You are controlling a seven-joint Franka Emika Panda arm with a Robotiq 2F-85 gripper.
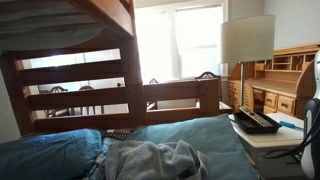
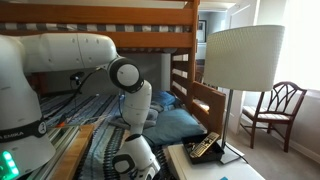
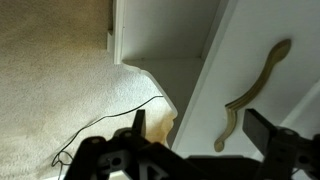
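Observation:
In the wrist view my gripper stands open, its dark fingers (image 3: 138,124) wide apart with nothing held between them. Beyond it a white drawer front (image 3: 225,75) carries a curved bronze-brown handle (image 3: 252,96), seen to the right and apart from the fingers. Beside the drawer front lies an open white compartment (image 3: 165,75) that looks empty. Exterior view 2 has the white arm (image 2: 135,152) reaching low beside the nightstand (image 2: 205,168); the fingertips cannot be made out there. Only a part of the arm (image 1: 313,140) shows at the right edge of exterior view 1.
A black tray (image 1: 255,121) with items and a lamp (image 1: 246,42) stand on the nightstand top. Beige carpet (image 3: 50,70) with a thin dark cable (image 3: 105,118) lies below. The bed with blue bedding (image 1: 205,135) and its wooden frame (image 1: 132,75) are close by.

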